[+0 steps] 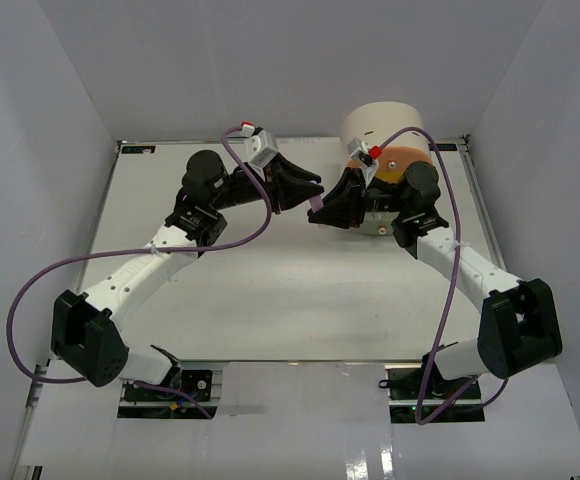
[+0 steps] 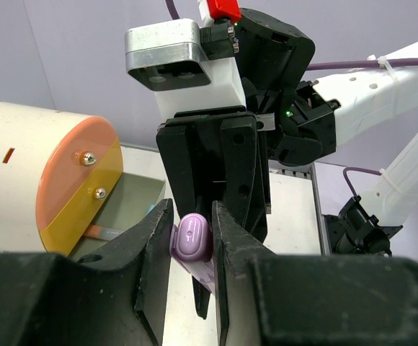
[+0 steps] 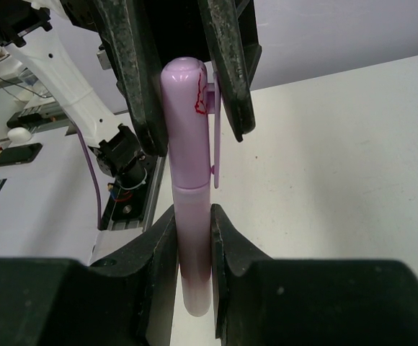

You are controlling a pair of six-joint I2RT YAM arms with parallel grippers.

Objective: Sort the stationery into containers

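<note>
A pink capped marker (image 3: pixel 191 194) is held between my two grippers near the middle of the top view. My left gripper (image 1: pixel 311 185) is shut on its capped end, where the clip and a small red mark show in the right wrist view. My right gripper (image 1: pixel 319 214) is shut on the pale lower part, coming from the right. In the left wrist view the marker's rounded end (image 2: pixel 192 234) pokes up between the left fingertips, with the black right gripper behind it.
At the back right stands a container with a cream rounded top (image 1: pixel 378 118), orange and yellow side and grey-green compartment (image 2: pixel 137 202), holding a pen-like item (image 2: pixel 102 232). The left and front of the white table (image 1: pixel 270 300) are clear.
</note>
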